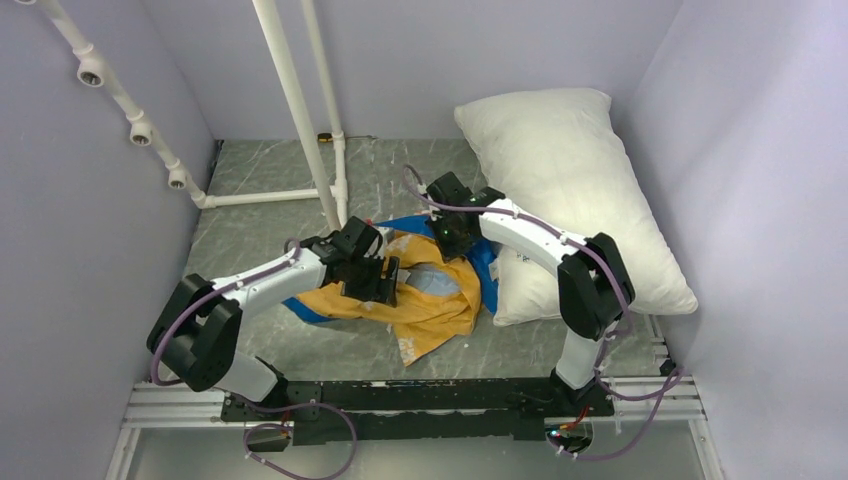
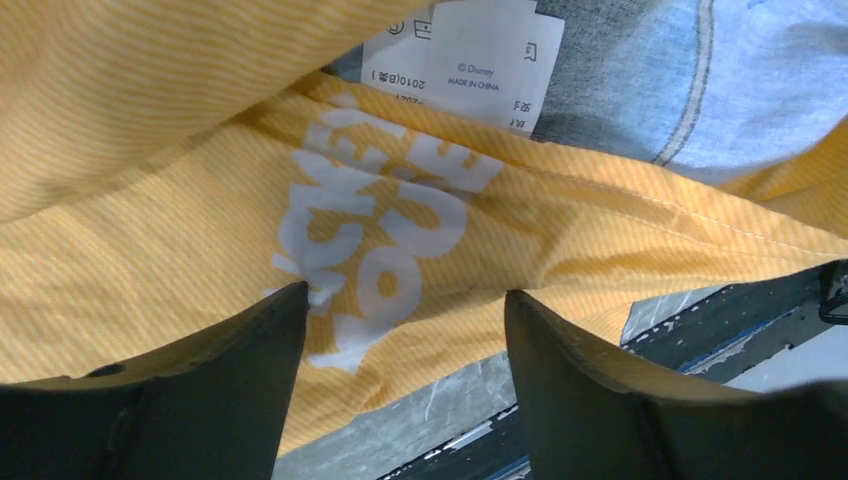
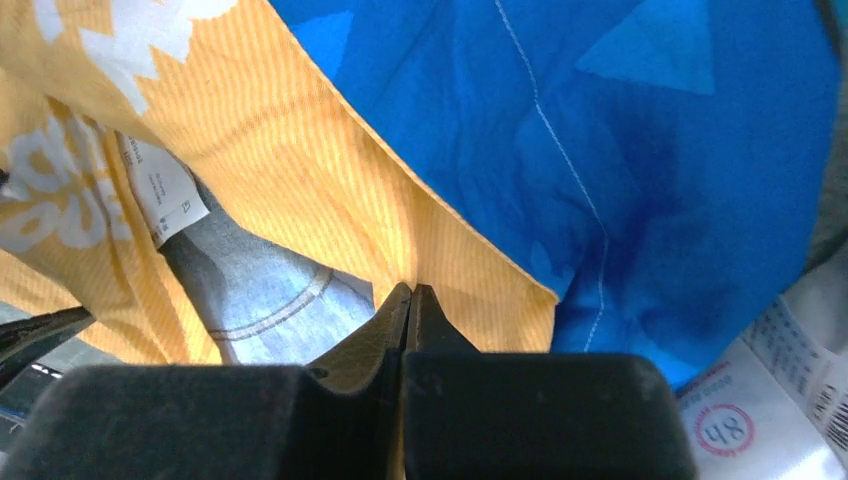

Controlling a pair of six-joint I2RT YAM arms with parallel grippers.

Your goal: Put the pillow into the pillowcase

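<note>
A crumpled yellow pillowcase (image 1: 430, 320) with blue parts (image 3: 680, 180), a grey-blue inside (image 2: 630, 90) and care labels lies in the middle of the table. My left gripper is down at the yellow fabric, its fingers apart over white lettering. My right gripper is shut at the yellow fold beside the grey-blue opening; whether cloth is between its tips is hard to tell. A white pillow (image 1: 570, 170) lies at the right of the table, next to the pillowcase.
White pipes (image 1: 256, 199) stand at the back left. Grey walls (image 1: 745, 220) close in the sides and back. Bare table (image 1: 220, 240) shows left of the pillowcase, and a dark rail (image 1: 420, 395) runs along the front edge.
</note>
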